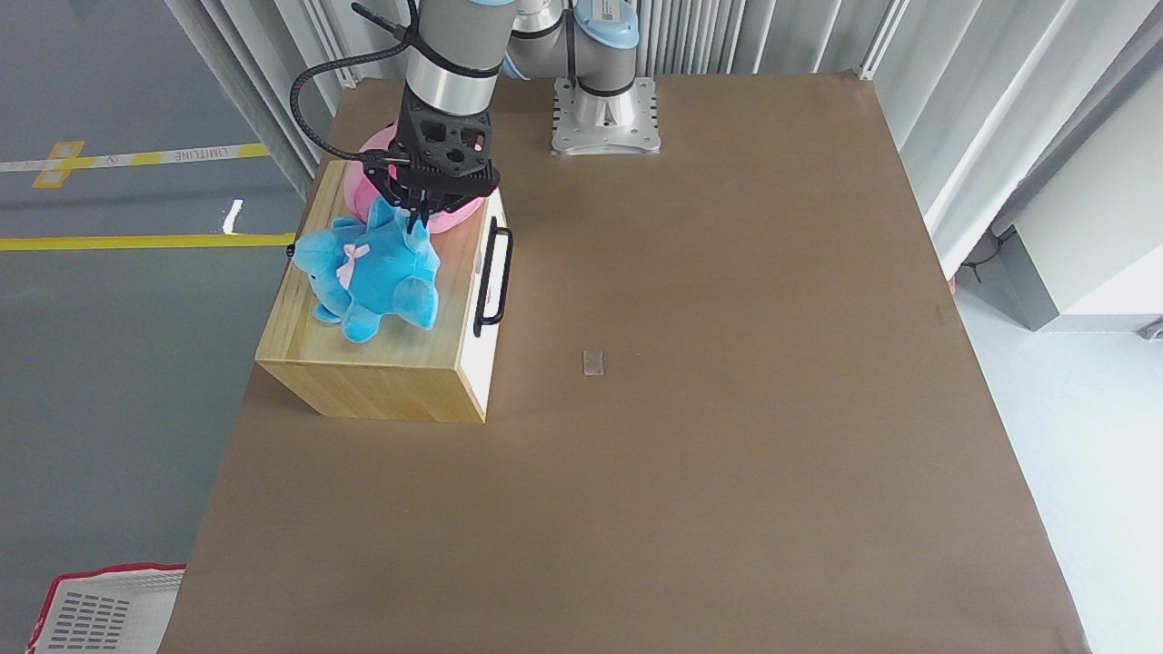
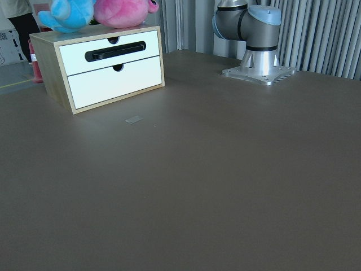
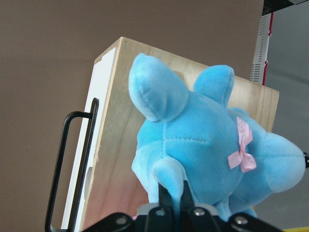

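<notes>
A blue plush toy with a pink bow is over the top of a wooden two-drawer cabinet, next to a pink plush. My gripper is shut on the blue toy's limb, as the wrist view shows. The cabinet's white front carries one black handle; both drawers are closed. In the front view the pink plush is mostly hidden behind my arm.
The brown table is clear to the right and in front of the cabinet, apart from a small transparent patch. A red-rimmed white basket stands beyond the table's near left corner.
</notes>
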